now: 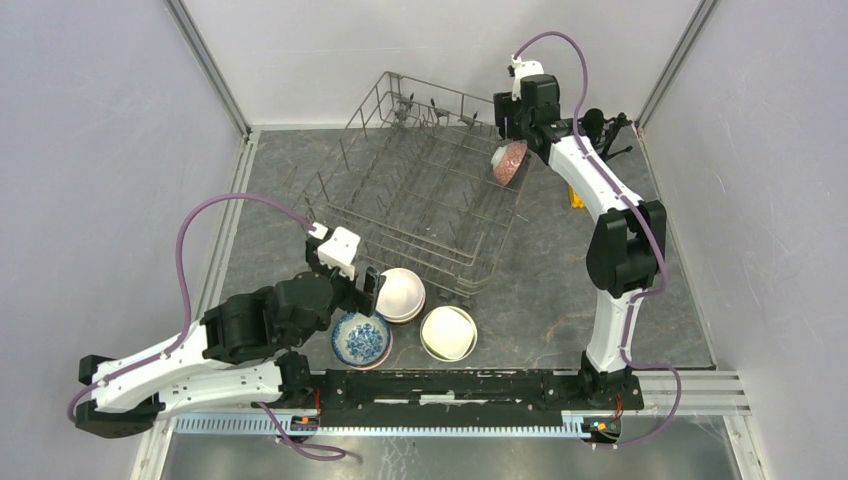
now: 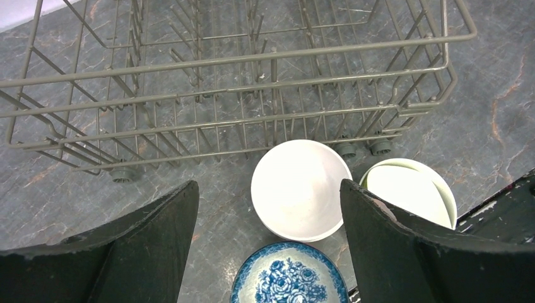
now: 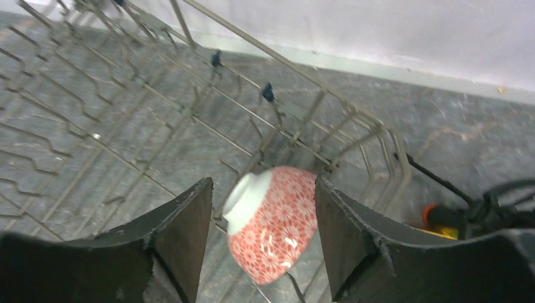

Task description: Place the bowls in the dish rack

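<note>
A pink patterned bowl (image 1: 510, 163) (image 3: 274, 224) rests tilted on its side in the back right corner of the dish rack (image 1: 420, 230). Above it my right gripper is open, fingers either side of the bowl in its wrist view, holding nothing. My left gripper hangs open and empty at the rack's front left, over the bowl stacks: white bowls (image 2: 296, 186), a blue floral bowl (image 2: 287, 281) and cream bowls (image 2: 407, 196) on the floor in front of the rack.
Black items with a yellow part (image 3: 445, 218) stand right of the rack's back corner. Walls border the back and sides. The floor right of the rack is clear except for the black and yellow items at the back.
</note>
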